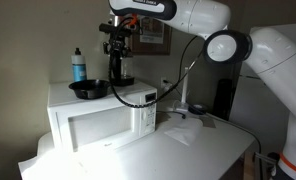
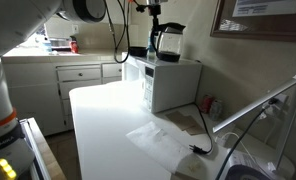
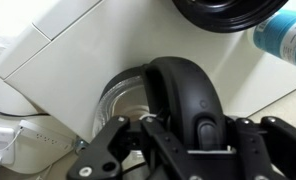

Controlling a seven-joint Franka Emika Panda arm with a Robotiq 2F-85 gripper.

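Observation:
A glass coffee pot with a black handle and lid stands on the white microwave (image 1: pixel 106 120); the pot (image 2: pixel 169 43) shows clearly in the second exterior view. My gripper (image 1: pixel 116 46) points down over the pot's handle side. In the wrist view the thick black handle (image 3: pixel 186 88) rises between the fingers of the gripper, with the round glass body (image 3: pixel 123 100) partly hidden beneath it. Whether the fingers press on the handle cannot be made out.
A black pan (image 1: pixel 89 89) and a blue bottle (image 1: pixel 79 66) share the microwave top, left of the pot. A cable loops below the arm. On the white counter (image 1: pixel 178 155) lies a cloth (image 2: pixel 158 143); its front part is clear.

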